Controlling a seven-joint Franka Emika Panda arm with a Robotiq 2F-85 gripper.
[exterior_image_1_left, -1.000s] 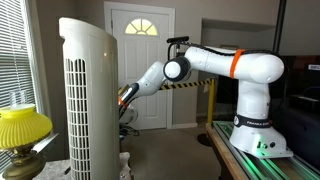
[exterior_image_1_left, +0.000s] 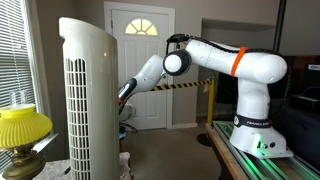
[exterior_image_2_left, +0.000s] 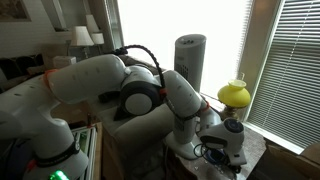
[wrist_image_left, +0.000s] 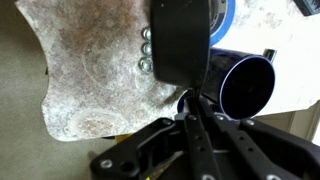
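In the wrist view my gripper is shut on a long black object (wrist_image_left: 180, 40), which reaches up from the fingertips and hides part of the table. Just to its right lies a dark blue mug (wrist_image_left: 247, 88), its open mouth facing the camera. Close to the held object's upper end is a blue ring-shaped item (wrist_image_left: 226, 14), partly covered. Small metal pieces (wrist_image_left: 147, 50) form a short row to the left. Exterior view 2 has the gripper end of the arm (exterior_image_2_left: 222, 140) low over the table, its fingers hard to make out.
The mottled stone-like tabletop (wrist_image_left: 95, 85) is otherwise bare on the left of the wrist view, with its edge dropping to the floor. A tall tower fan (exterior_image_1_left: 91, 100) and a yellow lamp (exterior_image_1_left: 22, 128) stand by the window. Another dark item (wrist_image_left: 308, 6) sits at the upper right corner.
In exterior view 1 the arm's elbow and forearm have risen a little. The fan and lamp have stayed where they were.
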